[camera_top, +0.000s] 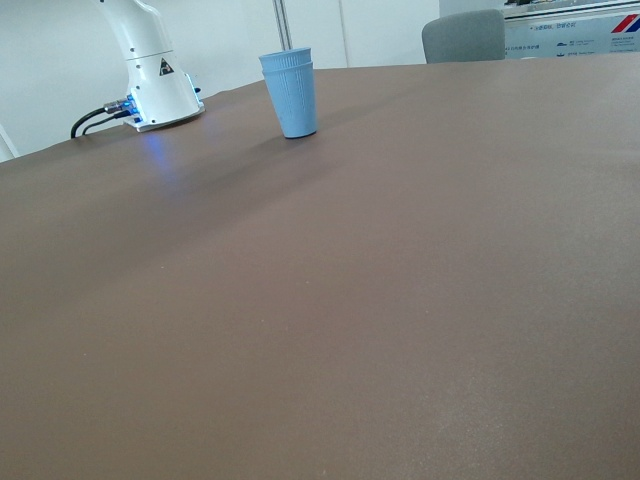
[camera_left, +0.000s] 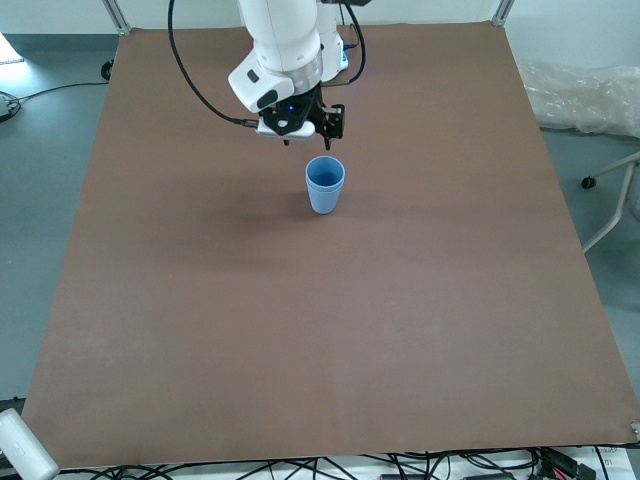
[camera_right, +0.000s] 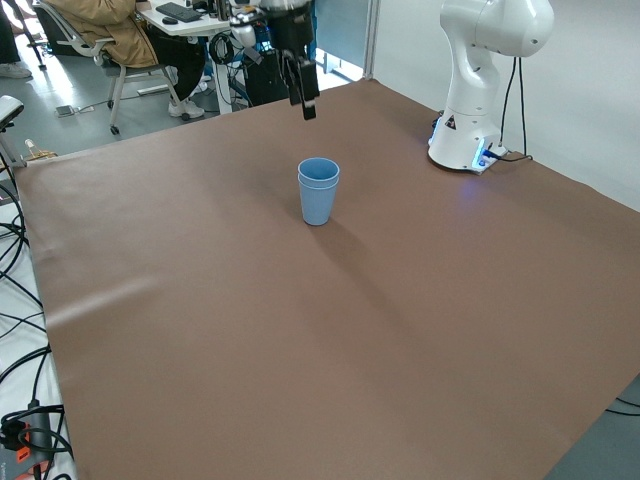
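Two light-blue cups stand upright on the brown table, one nested in the other: a cup stack (camera_left: 324, 192), also seen as the blue cups (camera_top: 291, 100) in the top view and the stacked cups (camera_right: 317, 202) in the right view. The black gripper (camera_left: 307, 141) hangs above and behind the stack, apart from it. In the right view the gripper (camera_right: 305, 108) is above the cups, with nothing visible between its fingers. Whether it is open or shut is hard to tell.
The brown table (camera_left: 320, 320) is otherwise clear. A white robot base (camera_right: 465, 140) stands at its edge. Cables (camera_left: 450, 464) run along the near edge, and a person at a desk is beyond the table in the right view.
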